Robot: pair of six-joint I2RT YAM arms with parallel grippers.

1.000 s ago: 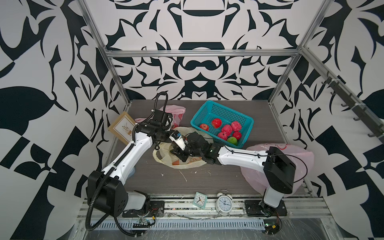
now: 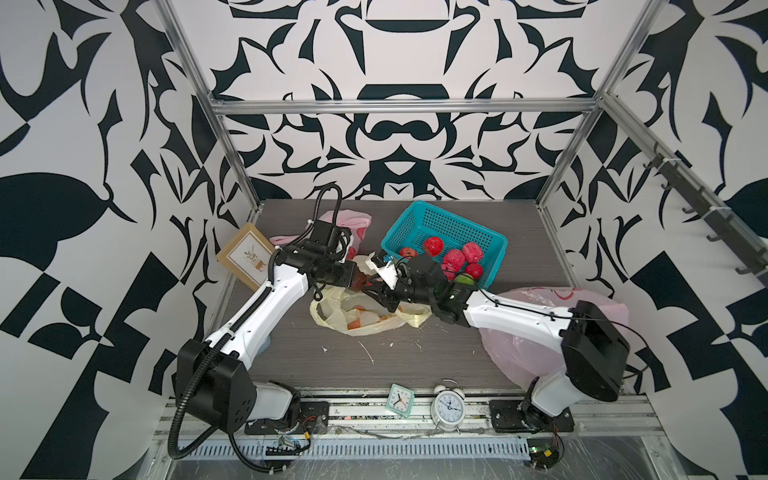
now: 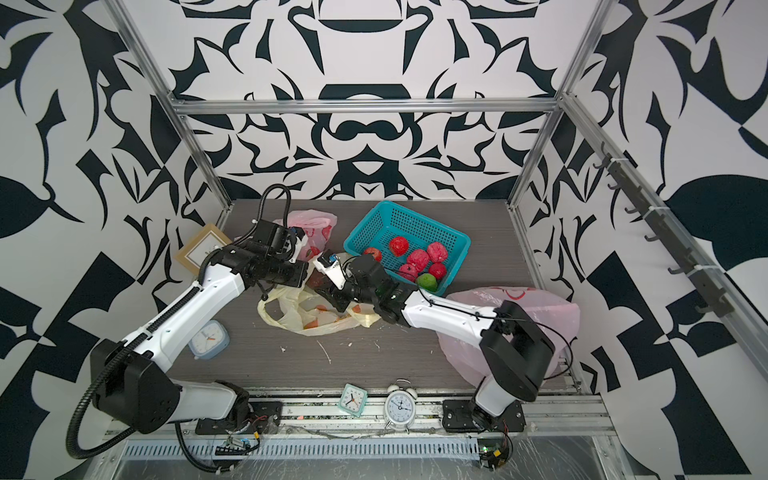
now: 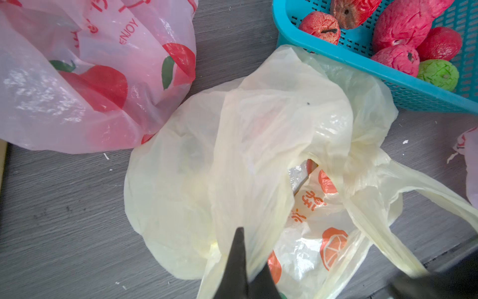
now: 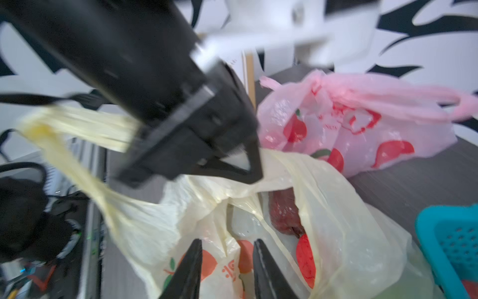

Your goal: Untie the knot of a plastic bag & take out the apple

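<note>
A pale yellow, translucent plastic bag (image 4: 169,199) lies on the table with its mouth agape. Its film rises to my left gripper, which is shut on it. Through the opening, the right wrist view shows a dark red apple (image 5: 283,211) and a brighter red fruit (image 5: 305,259) inside. My right gripper is close to the left one, at the bag's mouth; its fingertips stand somewhat apart, and anything held lower down is out of frame. Bag strands (image 4: 438,194) stretch toward the right arm.
A blue basket (image 2: 400,216) with several fruits stands behind the bag. A pink printed bag (image 4: 99,114) lies at the back left, another pink bag (image 2: 512,352) at the right. The wooden frame (image 2: 246,254) is at the left; the table in front is mostly clear.
My right gripper was over the bag's mouth a second ago and has shifted right, with bag film now spread further right. The left gripper moved slightly right.
</note>
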